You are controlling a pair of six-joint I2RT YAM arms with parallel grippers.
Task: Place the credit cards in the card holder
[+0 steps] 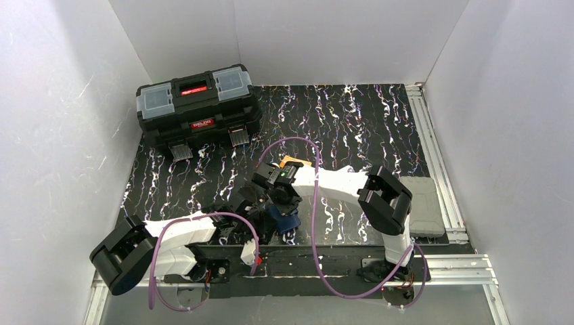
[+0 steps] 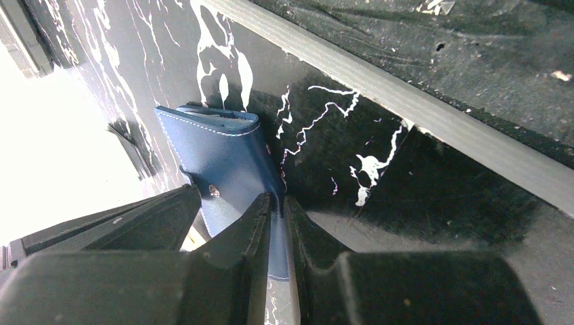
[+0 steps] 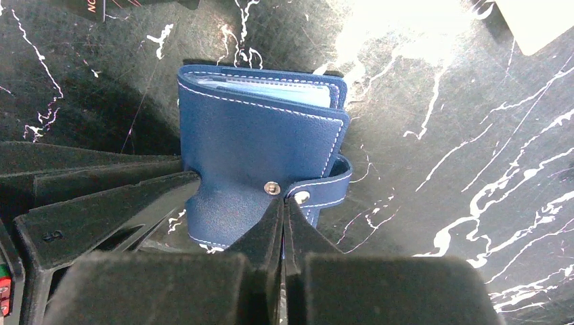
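Observation:
The dark blue card holder [image 3: 237, 149] lies on the table, with pale sheets or cards [image 3: 284, 91] showing in its open top. Its strap [image 3: 325, 189] is folded toward the front, apart from the metal snap [image 3: 272, 188]. My left gripper is shut on the holder's folded side edge. Over the front, beside the strap's end, my right gripper is shut, with nothing seen between its fingers; whether it touches the strap I cannot tell. An orange card [image 1: 296, 161] lies behind the right arm in the top view.
A white card-like corner [image 3: 535, 20] and part of a dark lettered item [image 3: 95, 8] show at the right wrist view's top. A black toolbox [image 1: 200, 108] stands at the back left. A grey case [image 1: 423, 206] sits at the right. The back right table is clear.

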